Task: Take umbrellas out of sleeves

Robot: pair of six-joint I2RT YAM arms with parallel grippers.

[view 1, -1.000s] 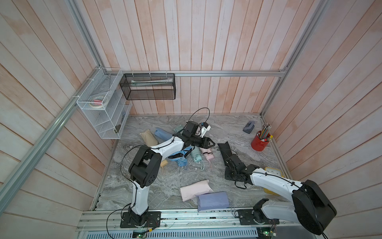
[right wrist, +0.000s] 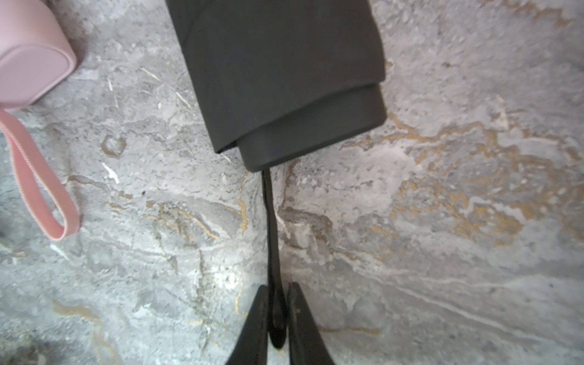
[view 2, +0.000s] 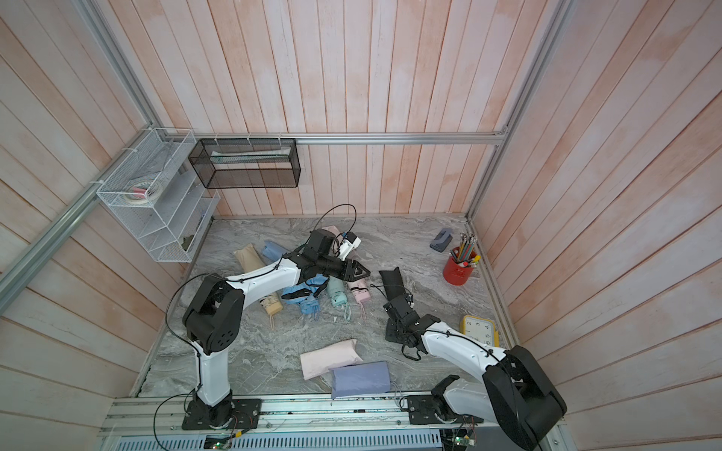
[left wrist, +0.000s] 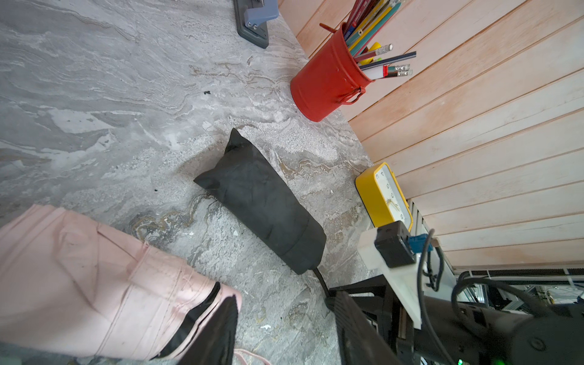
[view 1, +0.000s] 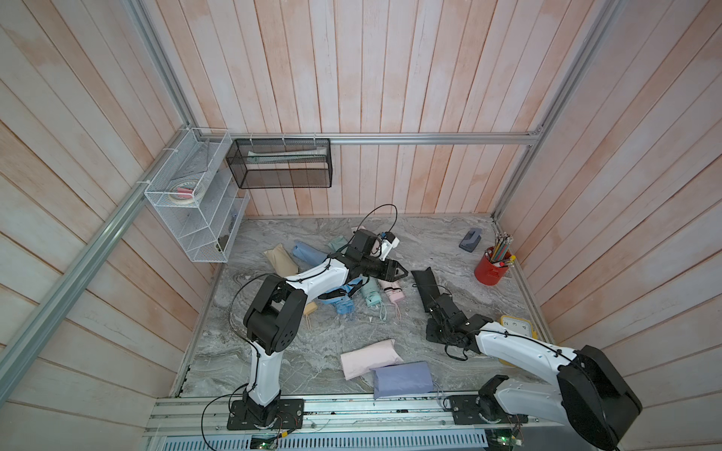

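Observation:
A black umbrella in its sleeve [left wrist: 264,200] lies on the table, its flat handle end [right wrist: 316,127] showing past the sleeve's edge. From that end runs a thin black wrist strap [right wrist: 272,237]. My right gripper has its fingers close on either side of the strap's far part; whether they pinch it I cannot tell. Over the table's middle, near the pink umbrella [left wrist: 115,286], my left gripper is open and empty. That pink umbrella has a black band and a loop. The right arm hides part of the black umbrella in the top views.
Several other umbrellas, among them a blue one [view 1: 308,254] and a mint one [view 1: 371,294], lie around the left arm. Empty-looking pink [view 1: 368,357] and blue-grey [view 1: 404,379] sleeves lie in front. A red pencil bucket [view 1: 489,272] stands at right.
My right gripper has shifted slightly toward the front and right. The left arm and the umbrellas look nearly unmoved.

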